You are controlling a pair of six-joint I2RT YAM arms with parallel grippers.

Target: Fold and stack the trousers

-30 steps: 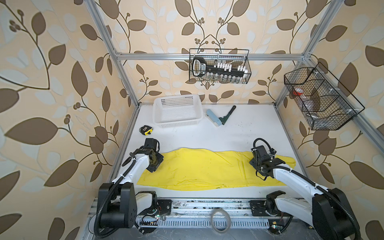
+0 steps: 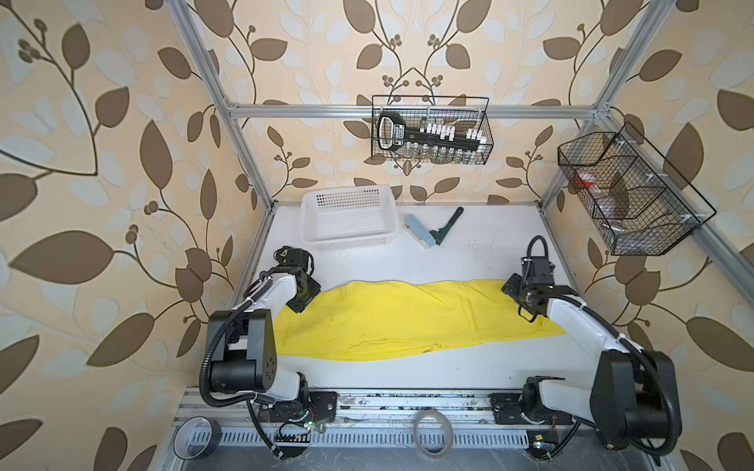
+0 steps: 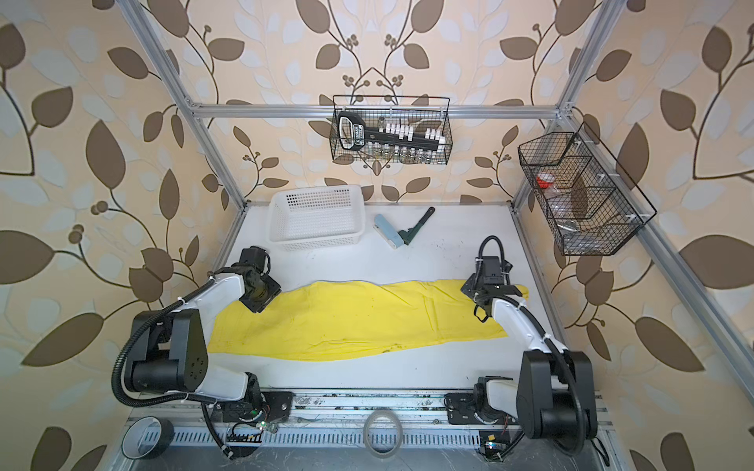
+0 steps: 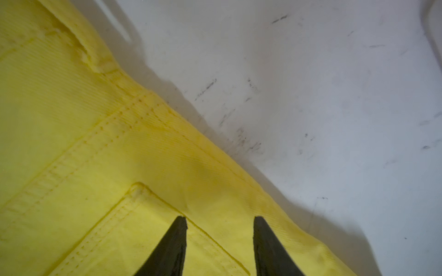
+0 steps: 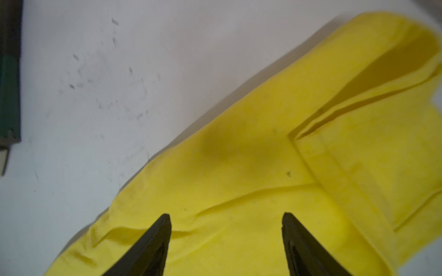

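Yellow trousers [image 2: 396, 318] lie stretched crosswise along the near part of the white table. My left gripper [image 2: 302, 294] is over their left end, near the far edge; in the left wrist view its parted fingers [image 4: 267, 248] hang above a stitched seam and pocket, nothing visibly between them. My right gripper [image 2: 514, 294] is over the right end, its fingers [image 5: 299, 243] wide apart above creased cloth with a folded-over flap at the right.
A white plastic basket [image 2: 349, 240] stands at the back left, a lint roller [image 2: 419, 231] and a green-handled tool [image 2: 447, 223] beside it. Wire baskets [image 2: 432, 149] hang on the frame. The table's middle strip behind the trousers is clear.
Both grippers have moved toward the back of the table, and the trousers have shifted back with them, away from the front edge. The left gripper now hides a yellow-black object behind it.
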